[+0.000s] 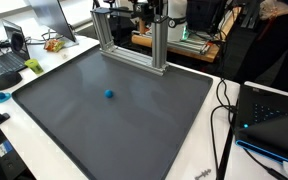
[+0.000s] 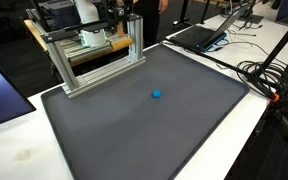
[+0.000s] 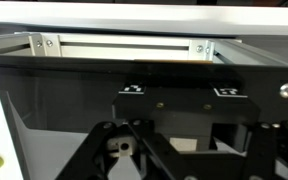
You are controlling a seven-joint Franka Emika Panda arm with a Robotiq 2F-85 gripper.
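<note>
At the bottom of the wrist view my gripper looks shut on a dark block (image 3: 184, 98), which has white marks near its two upper corners and small screws. The dark finger parts blend into it, so the contact is hard to make out. Just behind runs a long black bar (image 3: 64, 66). A small blue object (image 1: 109, 93) lies alone on the grey board, also visible as a blue spot (image 2: 156, 93) in the second exterior view. Neither exterior view shows the fingertips clearly.
The grey board (image 1: 94, 130) is mostly clear. Along its back edge stands a silver metal frame (image 2: 104, 77). Cables (image 1: 220, 110) and a black laptop-like device (image 1: 269, 120) lie to the right in the first exterior view.
</note>
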